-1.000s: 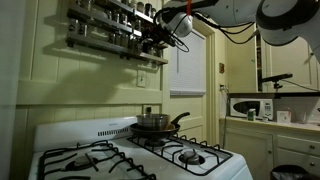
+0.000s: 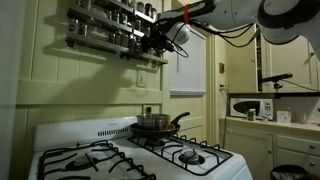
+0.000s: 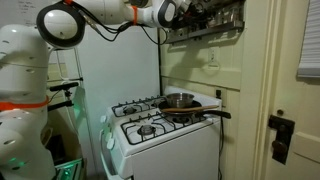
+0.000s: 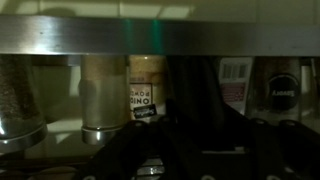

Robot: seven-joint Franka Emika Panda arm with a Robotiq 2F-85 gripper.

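Observation:
My gripper (image 2: pixel 154 42) is up at the wall-mounted spice rack (image 2: pixel 101 45), above the stove. In the wrist view its dark fingers (image 4: pixel 200 95) reach over the rack's metal rail, between a labelled jar with a tan top (image 4: pixel 148 88) and a jar with a barcode label (image 4: pixel 235 82). It is too dark there to tell how far apart the fingers stand or whether anything is between them. Farther left are two glass jars, one with dark contents (image 4: pixel 18 100) and a paler one (image 4: pixel 103 95). A dark-labelled jar (image 4: pixel 279 90) stands at the right.
Below is a white stove (image 3: pixel 165 145) with black grates. A dark pan (image 2: pixel 152 122) rests on it, with a handle sticking out to the right. A microwave (image 2: pixel 250 108) stands on the far counter. Metal rails run close to the gripper.
Over the last second the arm's end has shifted slightly by the rack. Between about a second ago and now hardly any movement shows. The pan and stove are unchanged.

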